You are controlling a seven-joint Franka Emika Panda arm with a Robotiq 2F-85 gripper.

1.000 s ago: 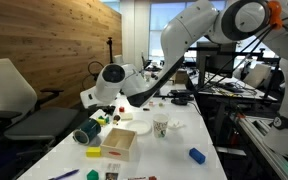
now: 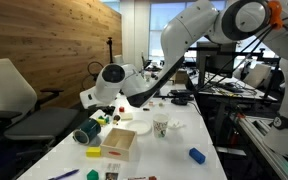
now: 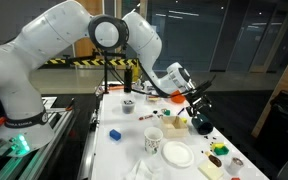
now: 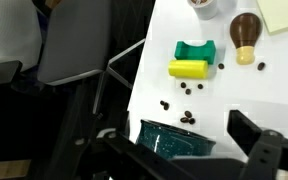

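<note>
The gripper (image 2: 88, 101) hangs over the far left of the white table. Its black fingers (image 4: 246, 130) stand wide apart in the wrist view, and it is open, holding nothing. A dark green cup (image 4: 174, 140) shows between and below the fingers, partly cut off by the gripper body. In exterior view 1 the cup (image 2: 87, 131) looks tilted, just below the gripper. A yellow cylinder (image 4: 188, 69) and a green block (image 4: 195, 50) lie close together beyond it, with several small dark bits scattered nearby.
A beige open box (image 2: 119, 150) stands beside the cup. A white plate (image 3: 178, 154), a patterned white cup (image 2: 160, 126) and a blue block (image 2: 197, 156) are elsewhere on the table. A brown bulb-shaped thing (image 4: 246, 32) lies near the cylinder. A chair (image 2: 39, 122) stands against the table edge.
</note>
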